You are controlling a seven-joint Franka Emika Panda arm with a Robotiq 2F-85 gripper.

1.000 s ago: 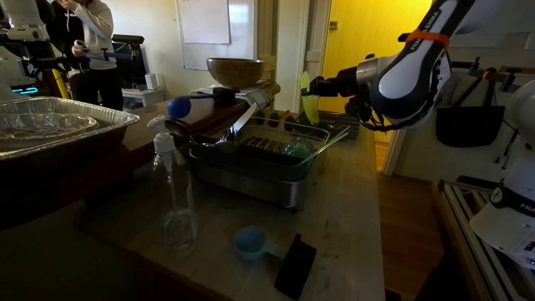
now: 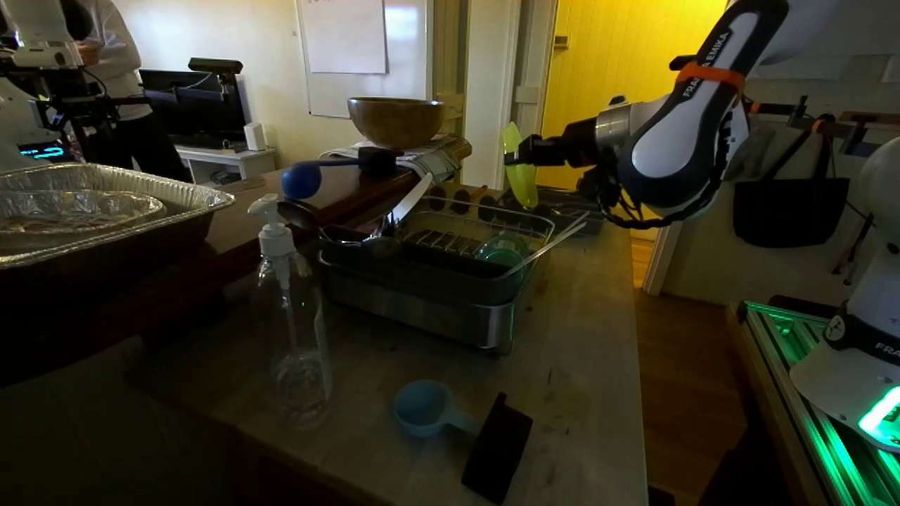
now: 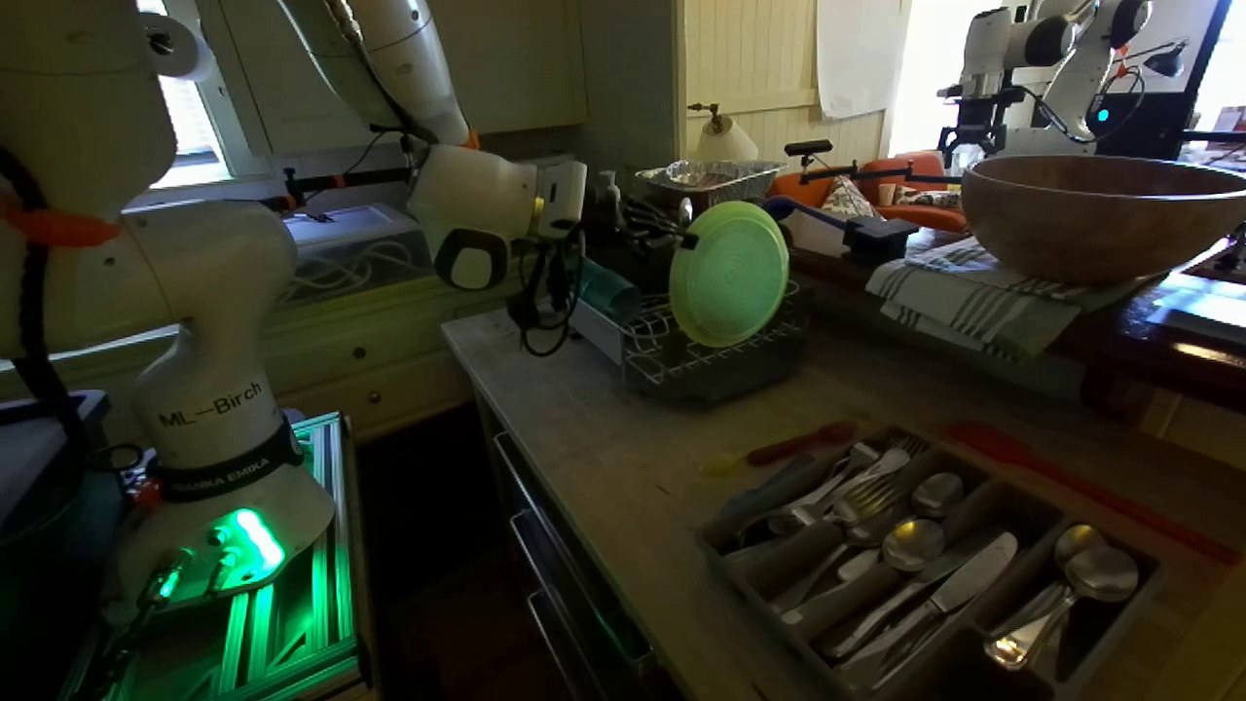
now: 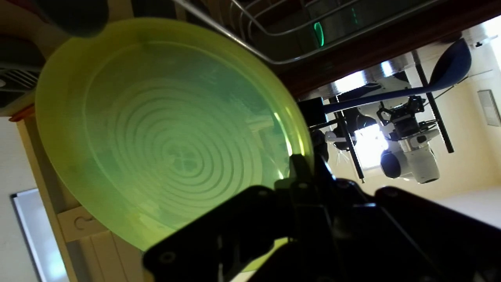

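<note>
A yellow-green plate (image 4: 183, 136) with ringed grooves is pinched at its rim by my gripper, which is shut on it. In exterior view 2 the plate (image 3: 729, 275) stands nearly upright, in front of part of the dish rack (image 3: 654, 362) from that side. Seen edge-on in exterior view 1, the plate (image 2: 520, 166) hangs above the far end of the rack (image 2: 422, 287), held by the gripper (image 2: 512, 157) from the right. Whether the plate's lower edge touches the rack wires cannot be told.
The rack holds a teal cup (image 3: 607, 288) and several utensils. A cutlery tray (image 3: 748, 572) lies on the counter, with a red spoon (image 3: 806, 442) beside it. A soap bottle (image 2: 291, 337) and blue scoop (image 2: 423, 408) stand nearer exterior view 1. A wooden bowl (image 3: 1098, 216) rests on a towel.
The arm and plate have shifted only slightly, the wrist a little lower and to the left. Green lights have come on at the arm's base. The person in the background has moved left.
</note>
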